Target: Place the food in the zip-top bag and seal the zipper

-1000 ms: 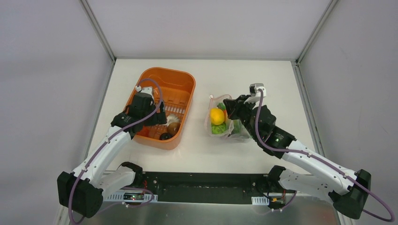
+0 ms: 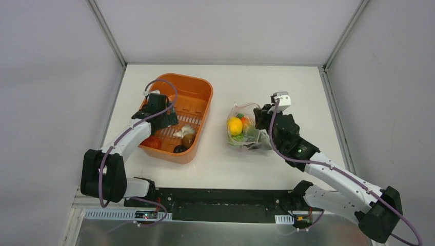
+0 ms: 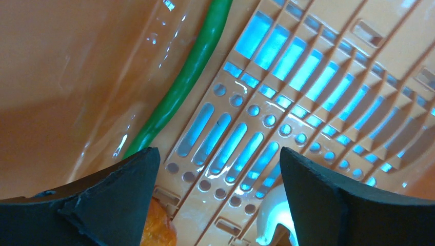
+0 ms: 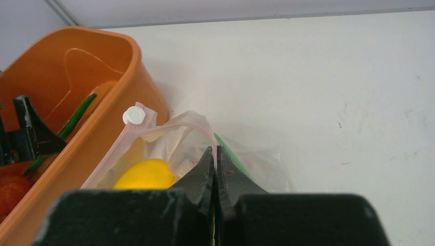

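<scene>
The clear zip bag (image 2: 245, 145) sits right of the basket with its mouth open. Inside it are a yellow food item (image 2: 234, 126), something orange (image 2: 245, 123) and greens. My right gripper is shut on the bag's rim, a thin film running into its fingertips. A white zipper slider (image 4: 134, 115) shows at the rim's far corner. Inside the basket, my left gripper is open over the slotted floor, nothing between its fingers. A long green pepper (image 3: 180, 84) lies along the basket wall, beyond the left finger.
The orange basket (image 2: 195, 84) also holds a red tomato-like item (image 2: 152, 142), white garlic-like food (image 2: 184, 131), a brown round item (image 2: 188, 140) and a dark one (image 2: 179, 148). Its walls stand around my left gripper. The table (image 2: 287, 77) is bare behind the bag.
My left gripper has shifted slightly left within the basket as its arm swung. The right gripper has moved slightly, and the bag's film now covers more of the greens.
</scene>
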